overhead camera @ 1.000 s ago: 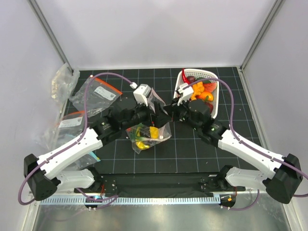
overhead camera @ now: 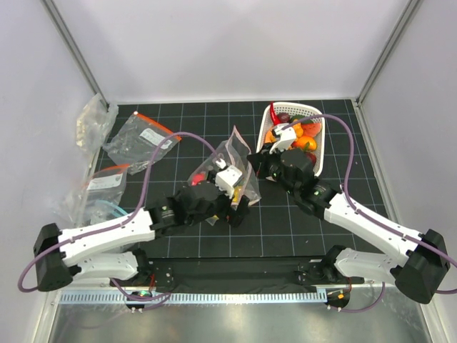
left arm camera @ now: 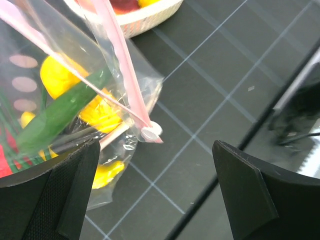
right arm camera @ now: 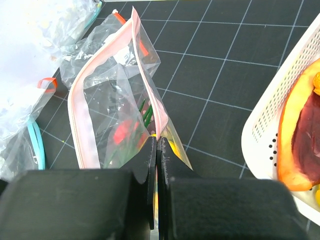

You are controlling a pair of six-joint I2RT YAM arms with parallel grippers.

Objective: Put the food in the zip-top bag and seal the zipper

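A clear zip top bag with a pink zipper strip (right arm camera: 84,120) stands with its mouth gaping in the right wrist view. Inside it, the left wrist view shows a green pepper-like vegetable (left arm camera: 60,112), yellow pieces (left arm camera: 102,112) and something red. My right gripper is shut on the bag's edge by the zipper. The left gripper hangs open close to the bag, nothing between its fingers. A white slider (left arm camera: 151,131) sits at the near end of the pink zipper, just beyond the left fingers. From above, my left arm hides part of the bag.
A white perforated basket (overhead camera: 320,146) of toy fruit and vegetables stands behind the right arm. Other empty bags (overhead camera: 139,143) with orange or blue zippers lie at the left. Dark tabletop (overhead camera: 275,225) is clear in front of the right gripper.
My left gripper has moved from beside the right gripper toward the table's front edge. The right arm has shifted only slightly and remains at the bag's edge.
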